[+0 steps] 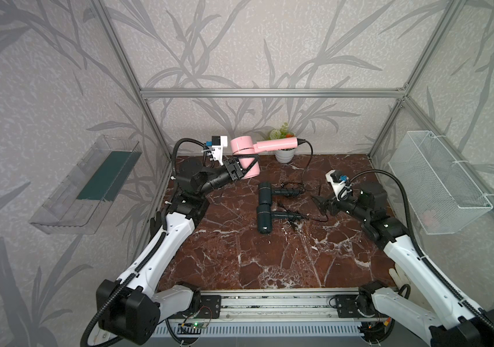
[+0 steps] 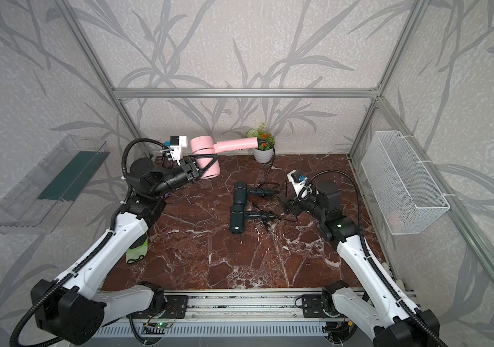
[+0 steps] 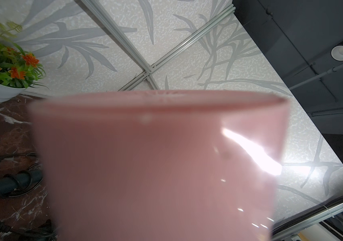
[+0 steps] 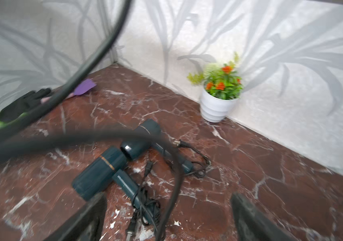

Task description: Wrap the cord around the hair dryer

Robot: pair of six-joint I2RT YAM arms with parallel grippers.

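Note:
Up above the table, my left gripper [image 1: 249, 164] is closed around the barrel of the pink hair dryer [image 1: 277, 144], whose handle points right. The barrel [image 3: 159, 172] fills most of the left wrist view and hides the left fingers. From the handle's end a black cord [image 1: 311, 151] hangs down toward the table. My right gripper [image 1: 318, 200] stands open, low over the table and right of the dark dryers. In the right wrist view, the blurred cord [image 4: 177, 176] crosses close to the camera and drops between the spread fingers; nothing is clamped there.
Two dark green hair dryers [image 4: 103, 170] with cords around their handles lie mid-table. Behind them is a white pot of flowers [image 4: 217, 106]. A wire basket [image 1: 438, 179] hangs right, a clear tray [image 1: 56, 214] left. A green-and-black glove lies at the front table's left edge.

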